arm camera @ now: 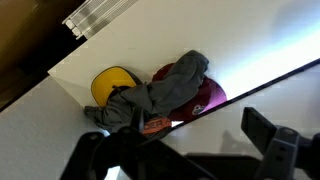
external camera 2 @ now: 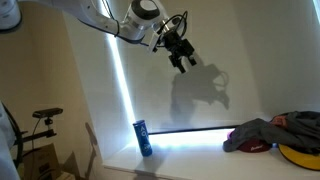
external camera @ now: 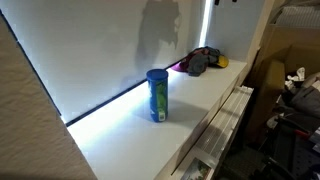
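My gripper [external camera 2: 187, 66] hangs high in the air in exterior view 2, open and empty. Its dark fingers [arm camera: 262, 130] stand wide apart in the wrist view. Below them lies a grey cloth [arm camera: 158, 97] over a dark red cap [arm camera: 208, 97] and a yellow-and-black cap [arm camera: 112, 82]. That pile rests at the far end of the white shelf in exterior view 1, well clear of the gripper. A blue can [external camera: 158, 95] with a green band stands upright on the shelf [external camera: 120, 150], farther from the gripper.
A white wall [external camera: 95, 45] runs along the shelf's back, with bright light along the gap. Beside the shelf is a pale slatted ledge [external camera: 222, 125]. Dark clutter [external camera: 300, 105] fills the right. The shelf is bare between can and cloth pile.
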